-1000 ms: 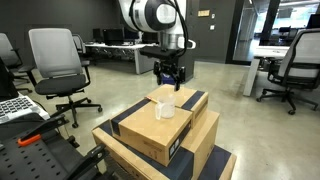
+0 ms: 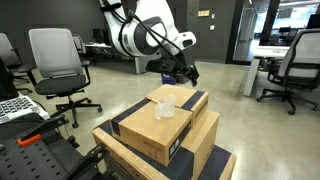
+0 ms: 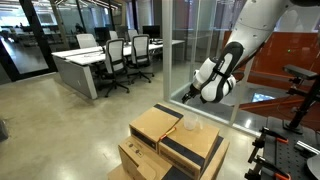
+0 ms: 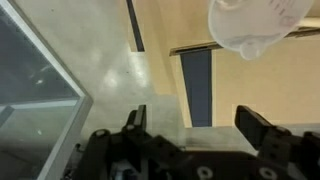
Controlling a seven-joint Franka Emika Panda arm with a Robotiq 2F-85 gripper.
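Note:
A clear plastic cup [image 2: 167, 103] stands on top of the cardboard boxes [image 2: 150, 133]. From the wrist, the same cup [image 4: 250, 24] appears at the upper right, with a spout-like bump on its rim and something light brown crossing behind or inside it. My gripper is open, and no object shows between its fingers. It hangs over the boxes' edge and the floor, off to one side of the cup and apart from it. In the second exterior view the cup [image 3: 192, 126] is faint against the cardboard.
Dark tape strips [image 4: 197, 88] run across the boxes, and a narrow seam parts them. Beyond the box edge lies bare floor [image 4: 110, 65]. Office chairs [image 2: 60, 75] and desks stand in the background. A dark table [image 2: 35, 155] fills the near left corner.
The arm has swung away from above the cup, with its gripper now farther right and back in the first exterior view. The cup and boxes stay where they were.

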